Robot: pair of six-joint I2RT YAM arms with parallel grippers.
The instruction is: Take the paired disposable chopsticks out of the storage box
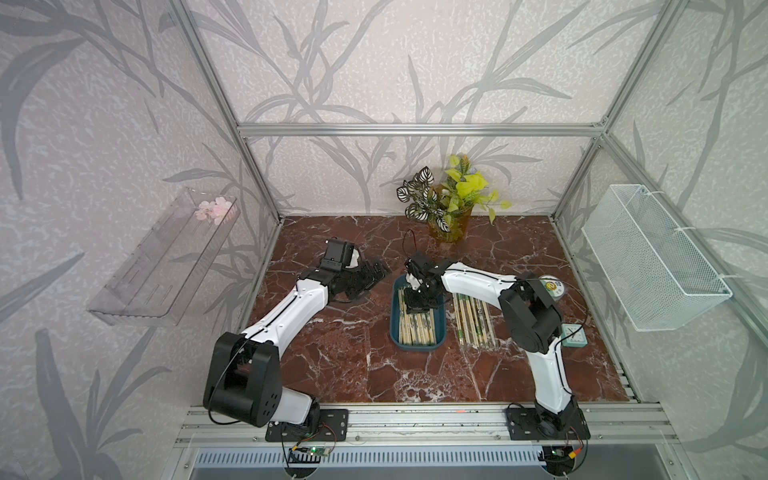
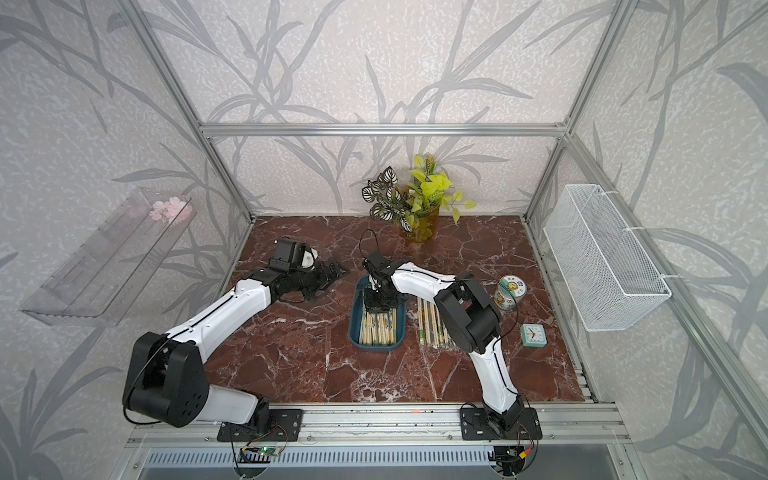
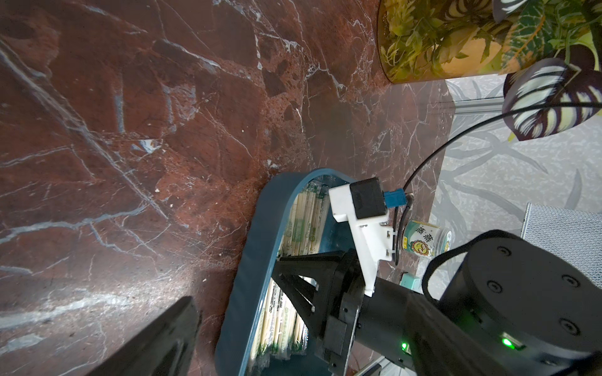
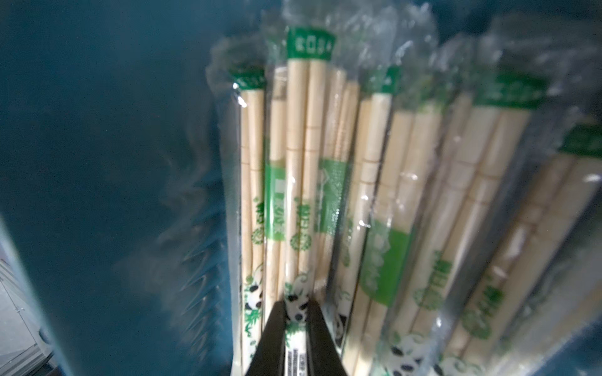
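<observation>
A blue storage box holds several paired chopsticks in clear wrappers with green bands. My right gripper reaches down into the box from its right side. In the right wrist view its fingers are close together, and one wrapped pair runs between them, the fingers shut on it near its panda print. This pair lies over its neighbours. My left gripper hangs left of the box; in the left wrist view its blurred fingers stand wide open, with nothing between them.
Several chopstick pairs lie in a row on the marble table right of the box. A potted plant stands behind. A tin and a small clock are at the right. Front left is clear.
</observation>
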